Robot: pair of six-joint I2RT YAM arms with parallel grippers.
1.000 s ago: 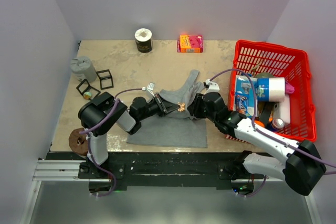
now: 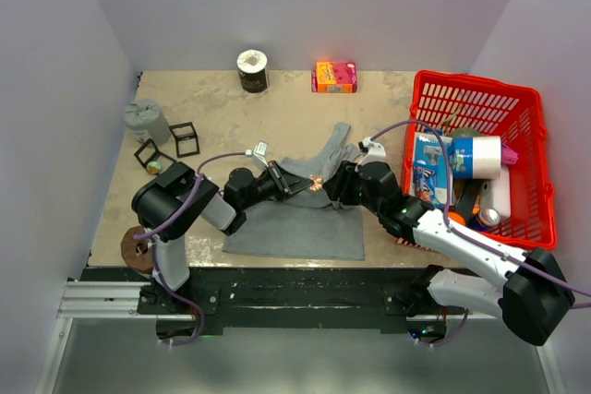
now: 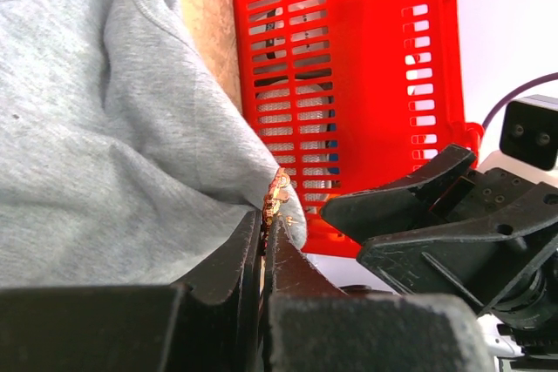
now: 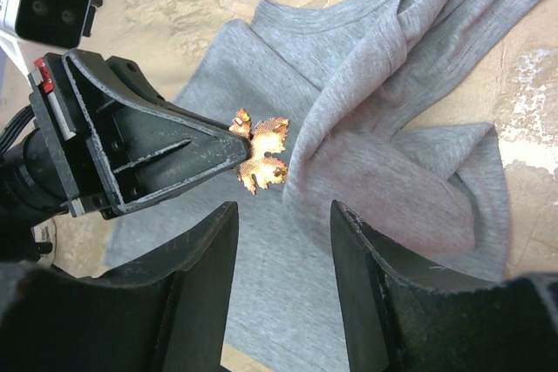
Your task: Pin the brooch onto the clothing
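Note:
A gold leaf-shaped brooch (image 4: 264, 152) is pinched edge-on between the closed fingertips of my left gripper. Grey clothing (image 4: 261, 276) lies spread on the table, with a raised fold (image 4: 336, 111) right beside the brooch. From the left wrist, that fold's edge (image 3: 295, 224) reaches just behind the brooch; whether the pin passes through the fabric cannot be told. Facing it from the right, my right gripper (image 2: 334, 189) hovers over the garment. Its two fingertips (image 4: 228, 215) are apart in the right wrist view, with no fabric gripped between them.
A full red basket (image 2: 524, 99) stands close behind the right arm. At the back are a dark can (image 2: 252, 73) and an orange-pink box (image 2: 334, 77). Black frames (image 2: 185, 139) and a grey roll (image 2: 146, 121) sit at the left. The table's back middle is clear.
My left gripper has shifted slightly left with the brooch still in it. The right gripper's fingers have spread a little, while its arm stays about where it was.

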